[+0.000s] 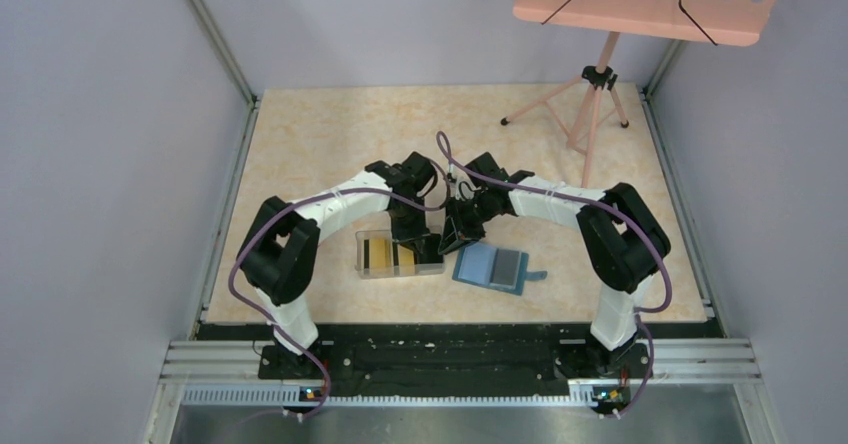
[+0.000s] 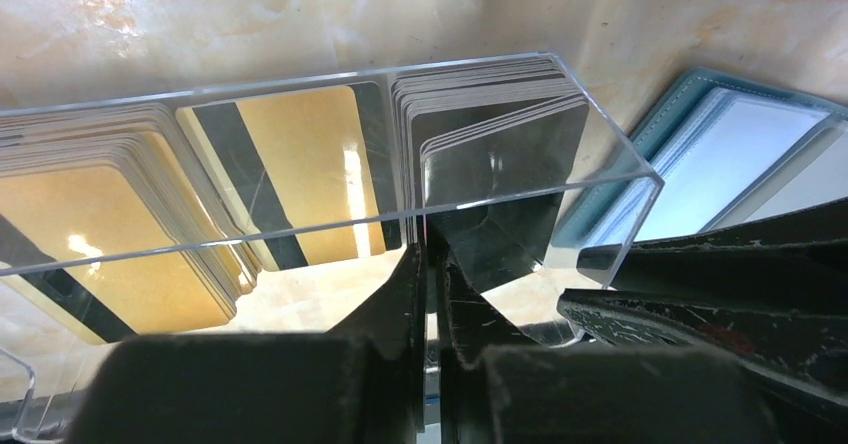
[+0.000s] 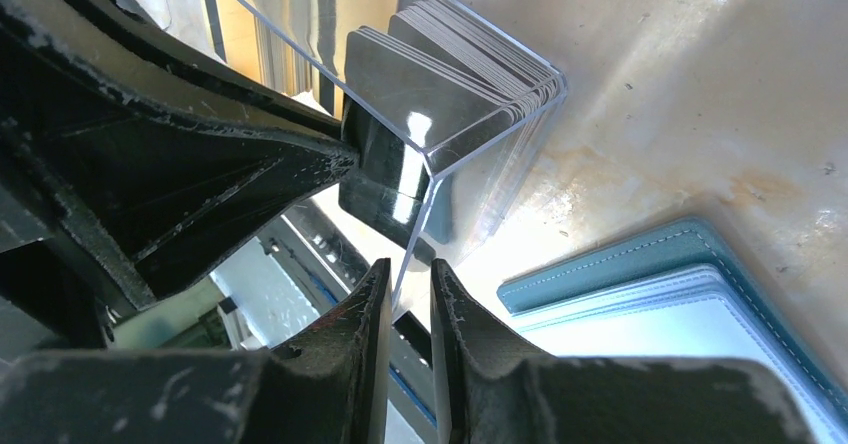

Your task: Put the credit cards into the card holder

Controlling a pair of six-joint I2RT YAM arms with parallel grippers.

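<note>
A clear acrylic box holds gold cards on the left and dark cards in its right end. My left gripper reaches over the box's edge at the dark cards, fingertips close together; whether anything is between them is unclear. My right gripper is at the box's right corner, fingertips close around the clear wall. The blue card holder lies right of the box, with light and grey panels.
A pink music stand stands at the back right. The table is bare behind the arms except for the music stand.
</note>
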